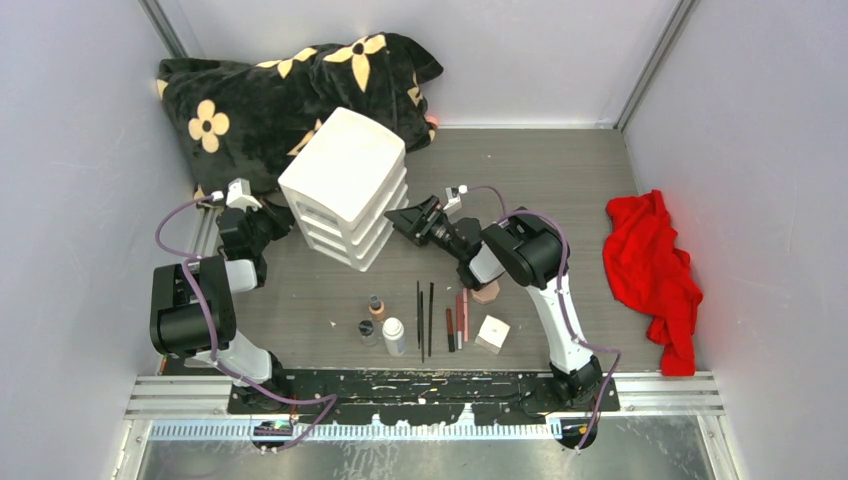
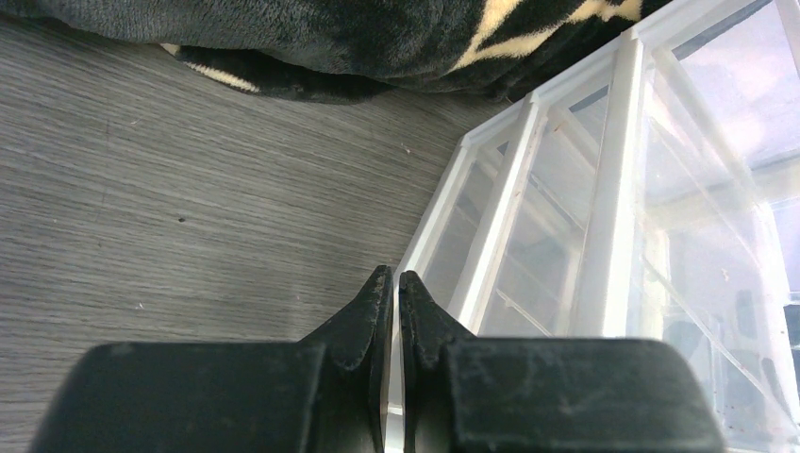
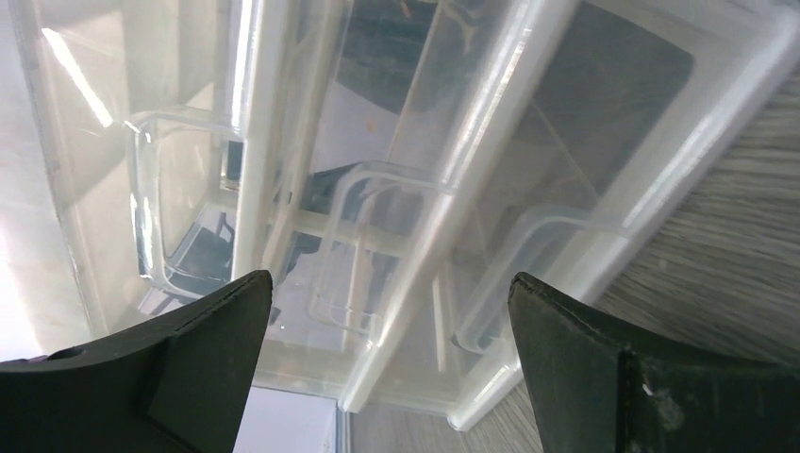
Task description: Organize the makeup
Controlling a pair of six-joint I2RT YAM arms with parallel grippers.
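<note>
A white drawer organizer (image 1: 340,165) with clear drawers stands tilted in plan at the upper middle. My left gripper is at its left side, fingertips almost together, nothing seen between them. My right gripper stands open at the drawer fronts, near the clear handles (image 3: 141,203). On the floor below lie a white bottle (image 1: 394,336), a foundation bottle (image 1: 376,306), a small jar (image 1: 367,331), black pencils (image 1: 430,318), red pencils (image 1: 450,330), a square box (image 1: 493,332) and an octagonal compact (image 1: 485,293).
A dark flowered pillow (image 1: 230,120) lies behind the organizer. A red cloth (image 1: 650,270) is at the right, by the wall. The floor at the upper right is clear.
</note>
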